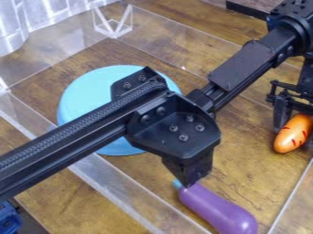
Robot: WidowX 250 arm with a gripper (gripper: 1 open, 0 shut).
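Observation:
The black arm spans the view from lower left to upper right. Its gripper (288, 101) is at the right edge, partly out of frame, right at an orange carrot (292, 134) with dark stripes; whether the fingers are open or shut on it is unclear. A purple eggplant-like object (221, 210) lies on the wooden surface at the bottom. A blue round plate (86, 101) lies under the arm, partly hidden.
Clear plastic walls border the wooden surface (91, 196). A small clear V-shaped plastic piece (113, 23) stands at the top. A blue item (6, 221) sits at the lower left edge.

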